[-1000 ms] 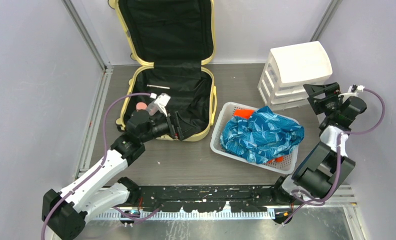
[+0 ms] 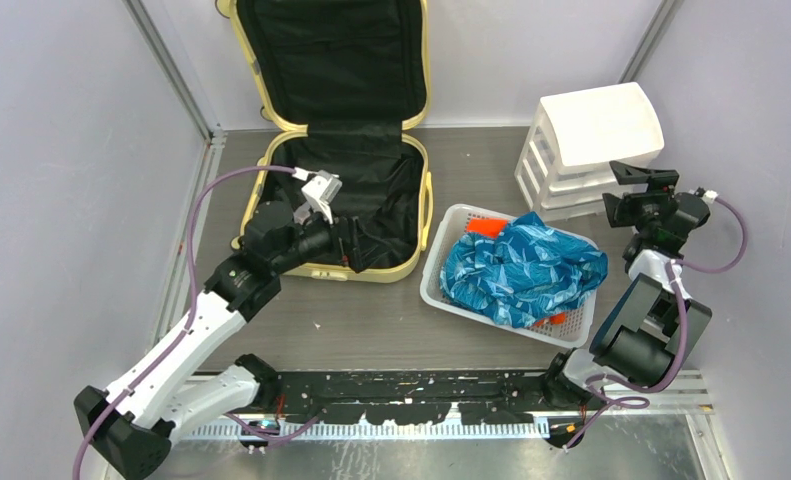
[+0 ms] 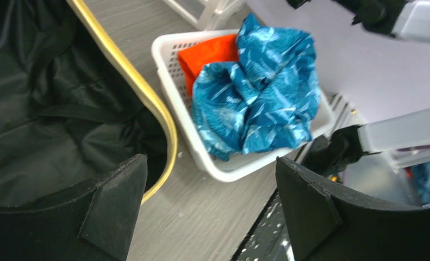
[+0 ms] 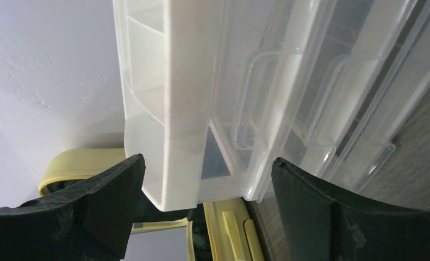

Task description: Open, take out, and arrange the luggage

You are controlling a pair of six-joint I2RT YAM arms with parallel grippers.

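An open yellow suitcase with black lining stands at back left. My left gripper is open above its front right part, empty. A pale basket beside it holds crumpled blue patterned fabric and orange items. At back right stands a white plastic drawer unit. My right gripper is open at its right front; in the right wrist view the clear drawer fronts fill the space ahead of the fingers, with nothing held.
White walls enclose the sides and back. Bare grey floor lies in front of the suitcase, with a black rail along the near edge.
My left arm has shifted slightly, its gripper moving a little left over the suitcase. My right gripper and arm have moved slightly near the drawer unit.
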